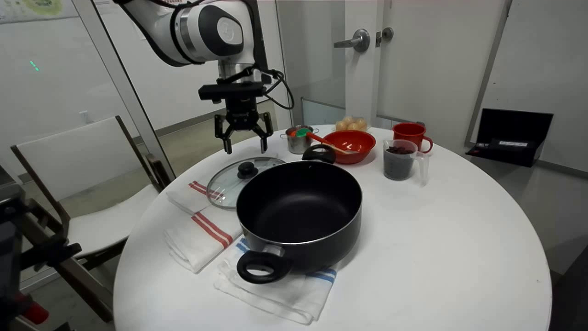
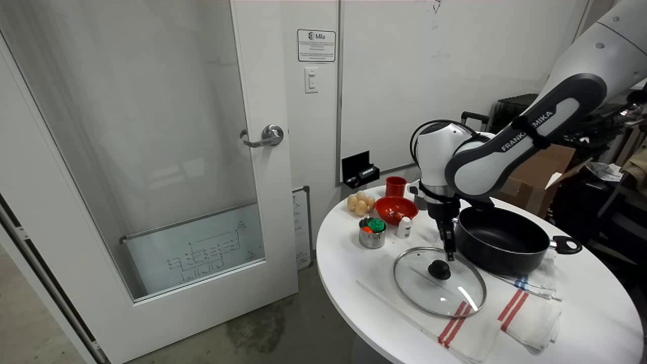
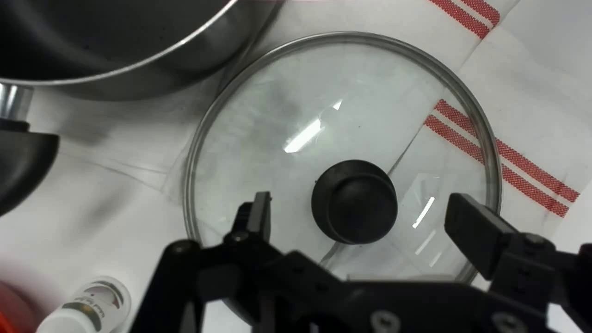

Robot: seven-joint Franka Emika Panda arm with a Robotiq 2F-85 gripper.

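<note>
Over the glass lid (image 3: 266, 161) my gripper (image 1: 245, 150) hangs pointing down, its fingers open and nothing between them. In the wrist view the lid's round black knob (image 3: 358, 202) appears between the two spread fingers, slightly beyond the fingertips' line. Exterior view 1 shows the fingertips higher than the knob (image 1: 246, 169) and apart from it. The lid lies flat, partly on a white towel with red stripes (image 1: 212, 234). Beside it stands the black two-handled pot (image 1: 300, 204), uncovered and looking empty.
A blue-striped towel (image 1: 281, 295) lies beneath the pot. Toward the far side are a small metal pot (image 1: 299, 144), a red bowl (image 1: 358, 144), a red mug (image 1: 409, 132), a measuring cup (image 1: 398, 165) and a white bottle (image 2: 404, 227). The table's right side is bare.
</note>
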